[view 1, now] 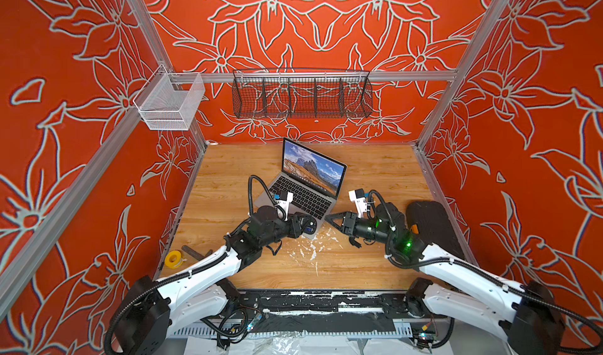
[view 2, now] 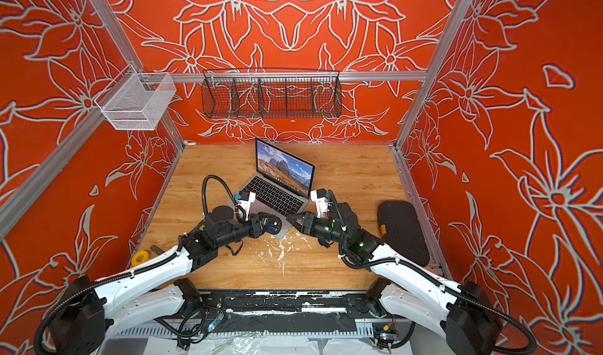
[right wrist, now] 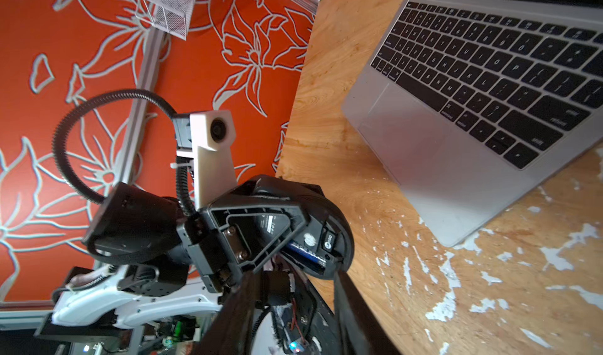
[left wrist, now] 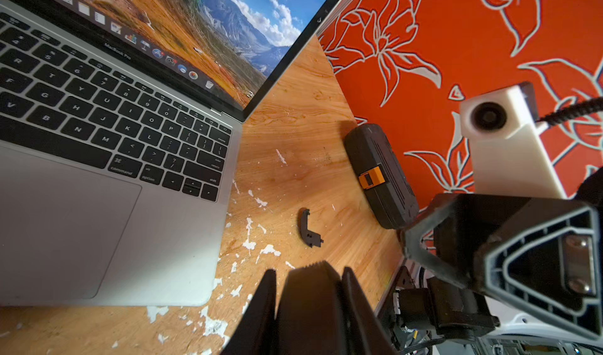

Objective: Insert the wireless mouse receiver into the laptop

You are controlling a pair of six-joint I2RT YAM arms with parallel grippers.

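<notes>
My left gripper is shut on a black mouse point(left wrist: 312, 311) above the table. In the right wrist view the mouse point(right wrist: 342, 232) has its underside toward my right arm, its compartment uncovered and something blue inside. A small dark square piece point(right wrist: 328, 240) with a pale logo shows there; whether it is the receiver I cannot tell. My right gripper stands part open beside the mouse, apart from it, with nothing visible between its fingers. The open laptop point(right wrist: 433, 166) lies behind both grippers, its screen point(view 1: 312, 166) lit.
A small black L-shaped piece point(left wrist: 307, 232) lies on the table right of the laptop. A black case point(view 1: 433, 226) is at the right edge. Yellow tape point(view 1: 173, 259) lies at the left. The front middle of the table is clear.
</notes>
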